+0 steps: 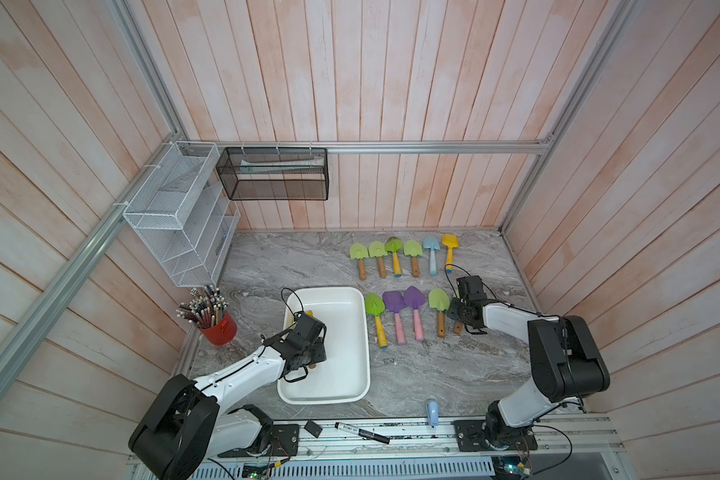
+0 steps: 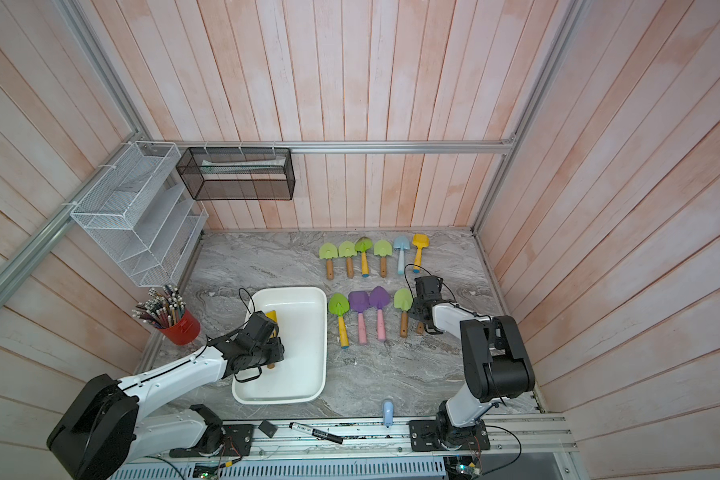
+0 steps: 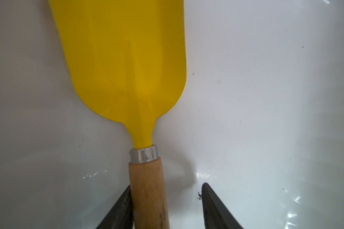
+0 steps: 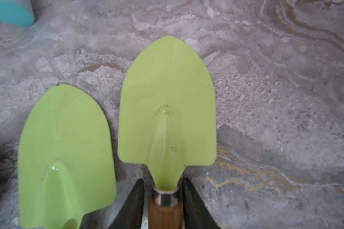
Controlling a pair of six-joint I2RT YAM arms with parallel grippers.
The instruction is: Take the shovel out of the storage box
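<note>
A yellow shovel [image 3: 126, 68] with a wooden handle [image 3: 148, 190] lies in the white storage box [image 1: 356, 352], mostly hidden by my left arm from above. My left gripper stands open around that handle, its left finger close against it. At the right, a light green shovel [image 4: 166, 87] lies on the marble table, its wooden handle between the fingers of my right gripper; whether these press on it I cannot tell. Another light green shovel [image 4: 65, 152] lies beside it.
Several shovels [image 1: 393, 304] stand in two rows right of the box. A red pot of pens [image 1: 216, 328] is at the left, below white wire shelves [image 1: 168, 208]. A black basket [image 1: 272, 176] hangs on the back wall. The table's front centre is mostly clear.
</note>
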